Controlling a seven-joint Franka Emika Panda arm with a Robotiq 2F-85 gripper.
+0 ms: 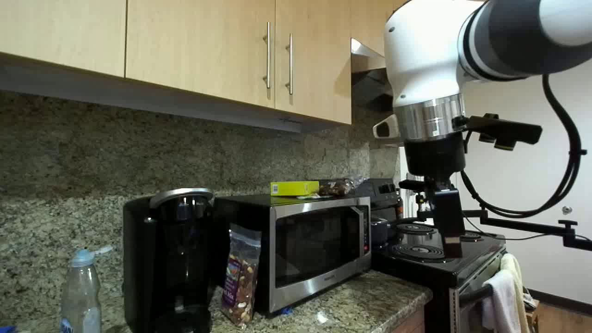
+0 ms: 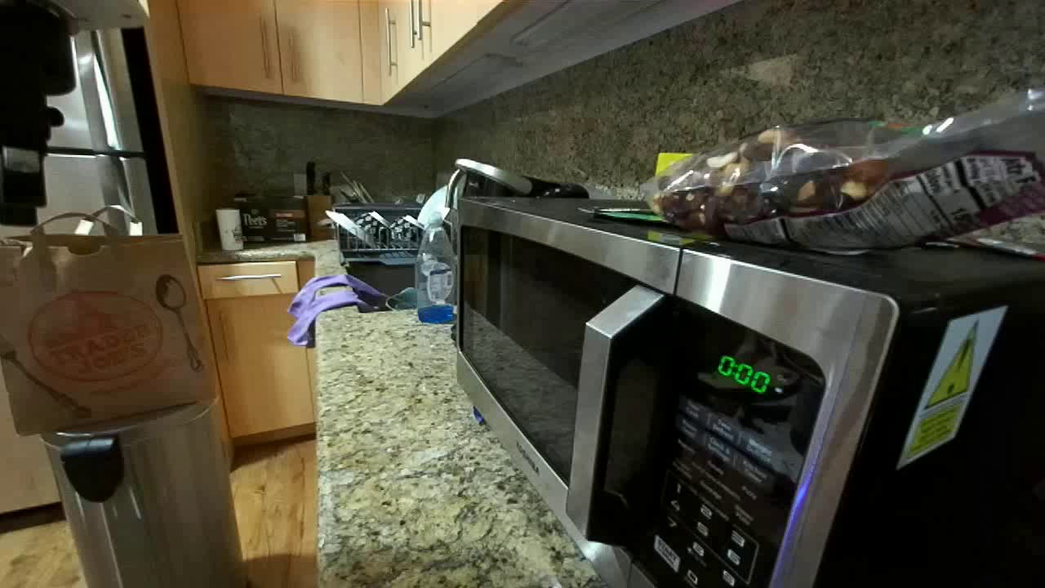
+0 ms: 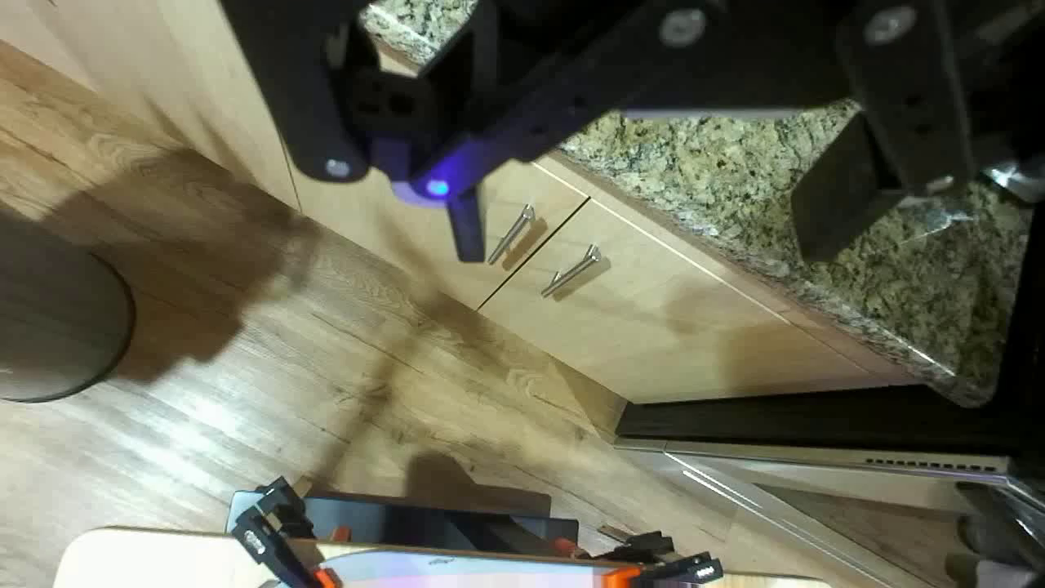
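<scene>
My gripper is open, its two fingers standing wide apart with the counter edge, lower cabinets and wooden floor far behind them in the wrist view. Exterior view 1 has it (image 1: 447, 222) pointing down in the air, to the right of the microwave (image 1: 316, 244) and in front of the stove. The microwave door is closed, and its display (image 2: 750, 374) reads 0:00. A bag of trail mix (image 1: 242, 277) leans upright against the microwave's left side. Another nut bag (image 2: 813, 186) lies on top of it, near a yellow-green box (image 1: 294, 188).
A black coffee maker (image 1: 166, 261) and a clear bottle (image 1: 81, 294) stand left of the microwave. The stove (image 1: 422, 255) has towels (image 1: 506, 294) on its handle. The counter (image 2: 392, 441) before the microwave is mostly clear. A paper bag (image 2: 98, 333) sits on a trash can (image 2: 147, 500).
</scene>
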